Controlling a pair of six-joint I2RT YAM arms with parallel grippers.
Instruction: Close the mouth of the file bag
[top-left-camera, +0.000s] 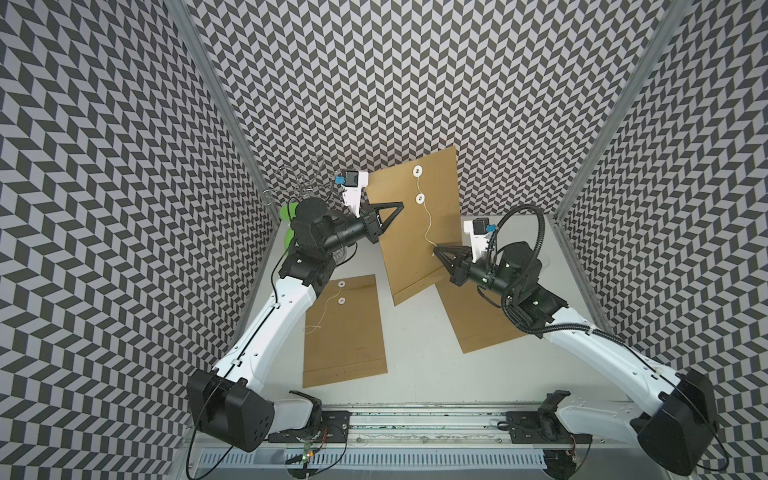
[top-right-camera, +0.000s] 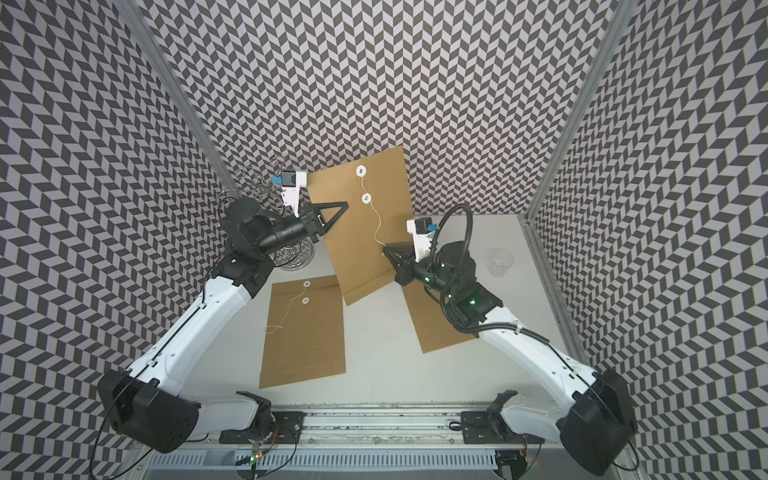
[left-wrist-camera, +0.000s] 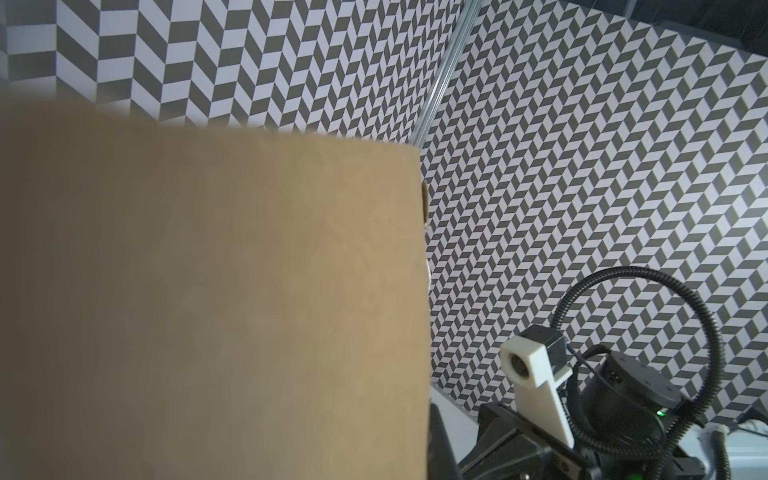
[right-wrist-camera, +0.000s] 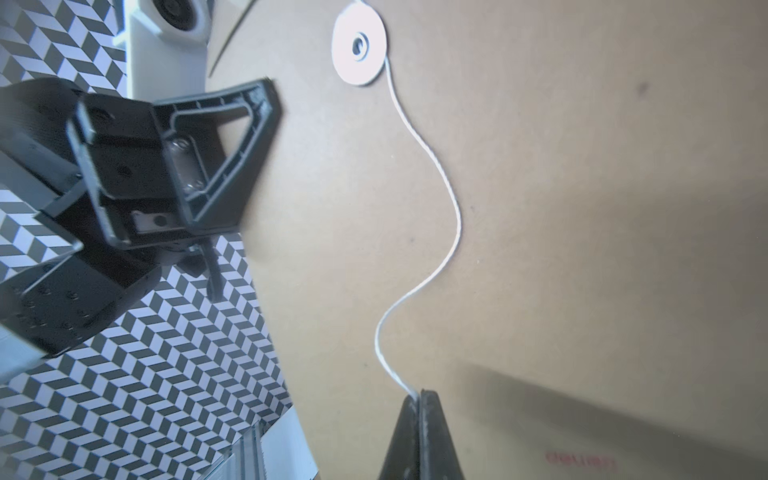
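A brown file bag (top-left-camera: 408, 232) is held up, its two white buttons and string facing the cameras. My left gripper (top-left-camera: 398, 206) is shut at the bag's left side, holding it raised; in the left wrist view the cardboard (left-wrist-camera: 216, 304) fills most of the picture. My right gripper is shut on the free end of the white string (right-wrist-camera: 457, 224), low on the bag's front. The string runs in a loose curve down from the lower button (right-wrist-camera: 358, 45); the upper button (top-left-camera: 417, 171) sits near the top edge.
Two more brown file bags lie on the table, one at front left (top-left-camera: 344, 344), one at right (top-left-camera: 472, 320) partly under my right arm. A clear container (top-right-camera: 501, 260) stands at the right. Wire and green objects stand at back left. The front middle is clear.
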